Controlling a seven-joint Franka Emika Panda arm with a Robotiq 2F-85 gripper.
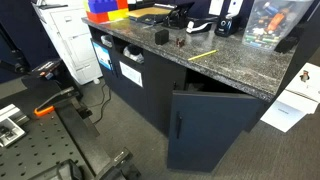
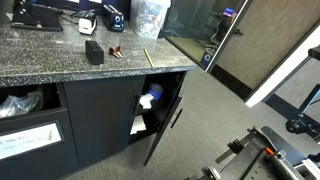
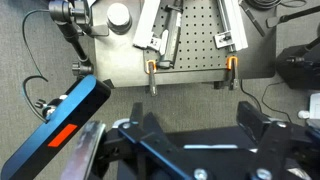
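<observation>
The dark cabinet's door (image 1: 208,132) hangs swung out, and a gap into the cabinet shows in both exterior views. Seen from the other side, that door (image 2: 168,125) has a dark handle and stands away from the shelves. Inside are some pale items (image 2: 150,97). My gripper shows along the bottom of the wrist view, its dark fingers wide apart and open, with only grey floor between them. It faces down, away from the cabinet, near the edge of a perforated metal table (image 3: 270,60).
On the speckled counter (image 1: 225,62) are a black block (image 1: 161,37), small dark red items (image 1: 181,40), a yellow stick (image 1: 203,55) and a clear bin (image 1: 272,22). Orange-tipped clamps (image 3: 152,72) sit on the table's edge. Grey floor lies open between table and cabinet.
</observation>
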